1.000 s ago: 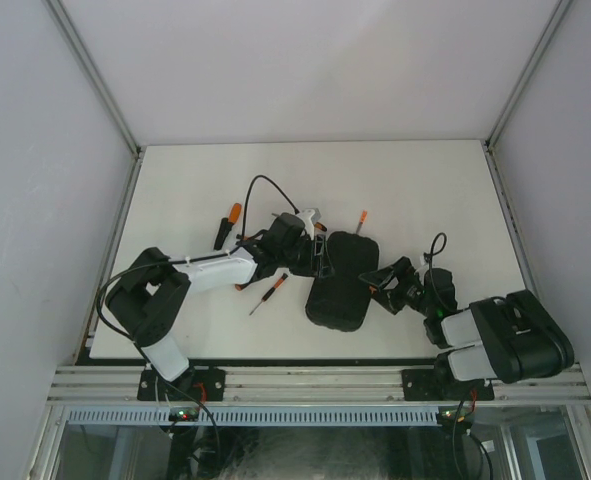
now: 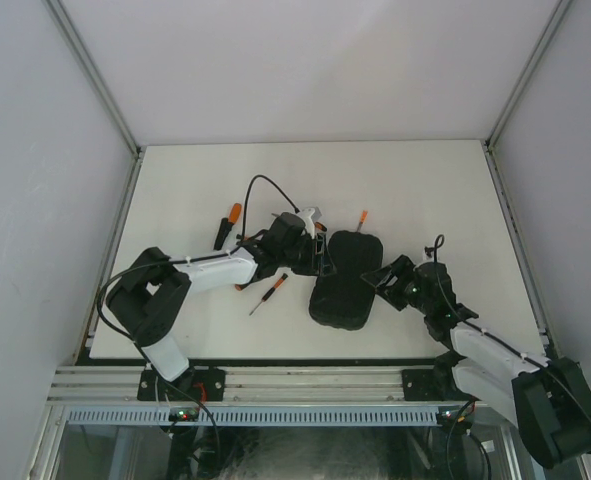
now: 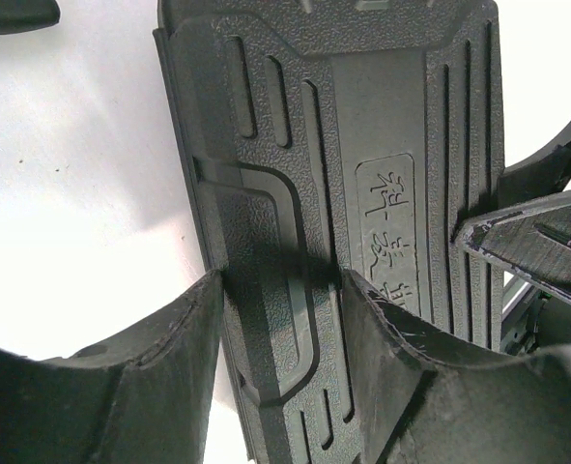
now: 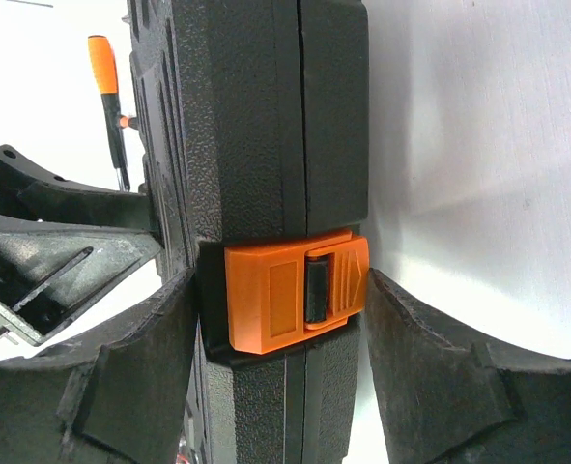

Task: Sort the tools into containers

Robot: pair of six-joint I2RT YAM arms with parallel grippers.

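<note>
A closed black case [image 2: 346, 285] lies on the white table between my two grippers. In the left wrist view its ribbed, embossed face [image 3: 386, 208] fills the middle. My left gripper is part open over that face, nothing held between its fingers. Whether its tips touch the case cannot be told. At the case's right side, my right gripper is part open, its tips on either side of the orange latch [image 4: 266, 295]; firm contact does not show. Left of the case lie an orange-and-black screwdriver [image 2: 268, 293] and an orange-handled tool [image 2: 234, 214].
Beyond the case's far end an orange-tipped screwdriver [image 2: 363, 217] sticks out. More tools are partly hidden under the left arm [image 2: 225, 271]. The table [image 2: 430, 185] is clear at the back right and at the back left.
The right arm's elbow has swung toward the front, and its gripper has shifted slightly. The case has slid a little to the right. My left arm stays put.
</note>
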